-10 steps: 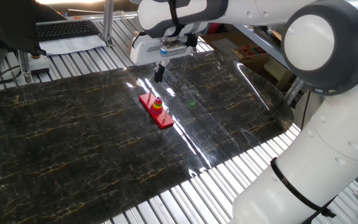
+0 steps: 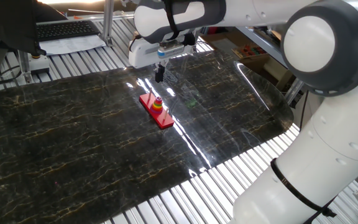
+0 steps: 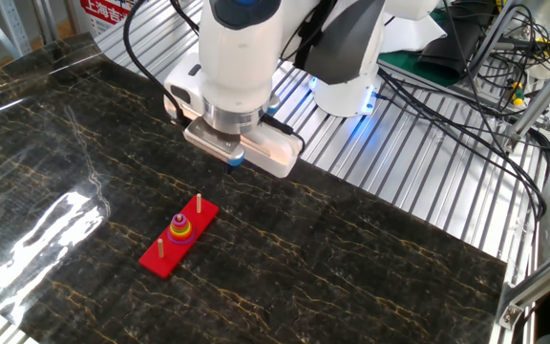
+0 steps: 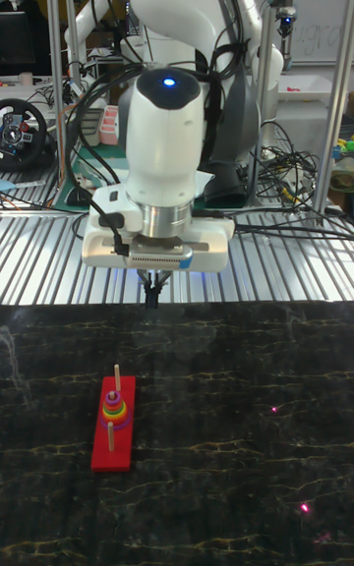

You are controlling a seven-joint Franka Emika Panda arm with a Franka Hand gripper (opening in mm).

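A red board (image 2: 165, 121) with three upright pegs lies on the dark marbled table. Coloured rings (image 3: 179, 227) are stacked on its middle peg, wider ones at the bottom and smaller ones on top. Both outer pegs, the near one (image 4: 111, 436) and the far one (image 4: 117, 370), stand bare. My gripper (image 4: 153, 300) hangs above the table, apart from the board and beyond its far end in the third exterior view. Its dark fingertips come together there, with nothing visible between them. In the second exterior view the hand largely hides the fingers.
The dark tabletop (image 2: 61, 149) around the board is clear, with glare streaks beside it. Metal slats (image 3: 418, 201) border the table near the arm's base. A keyboard (image 2: 66, 29) and paper lie beyond the table, and loose cables (image 3: 466, 124) run over the slats.
The hand has shifted very slightly to the left in the first exterior view. Board and rings have stayed where they were.
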